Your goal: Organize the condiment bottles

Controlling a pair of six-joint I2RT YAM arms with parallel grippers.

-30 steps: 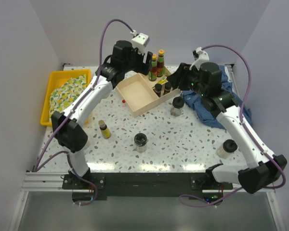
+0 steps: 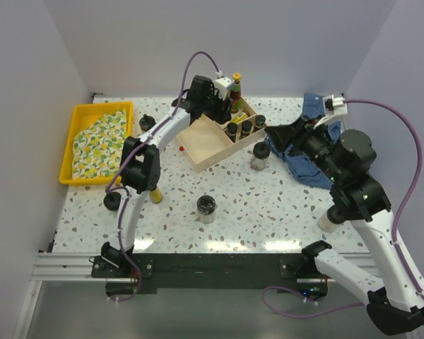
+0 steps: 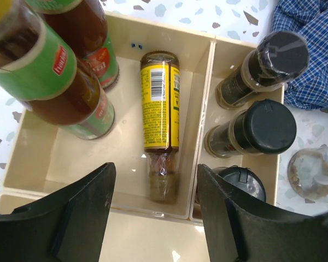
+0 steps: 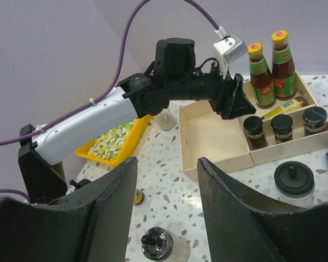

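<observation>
A cream divided box (image 2: pixel 205 143) holds two tall green-labelled sauce bottles (image 4: pixel 283 68), both upright. In the left wrist view, a yellow-labelled bottle (image 3: pixel 160 106) lies flat in the same compartment. Three small dark-capped jars (image 3: pixel 264 126) fill the narrow side compartment. Over the box hovers my left gripper, its fingers apart and nothing between them; the lying bottle's neck shows beyond the gap. My right gripper is open and empty, up over the table's right side. A small yellow bottle (image 2: pixel 155 195) stands on the table at left.
A yellow tray (image 2: pixel 67 152) with a patterned cloth is at the left. Lidded jars stand outside the box, one near the middle (image 2: pixel 206 209) and one beside the box (image 2: pixel 260 157). Blue cloth (image 2: pixel 307 169) lies at right. The front table centre has a lidded jar on it.
The left arm has moved right and down over the box, toward the bottles. The right arm has drawn away to the right, uncovering the third small jar.
</observation>
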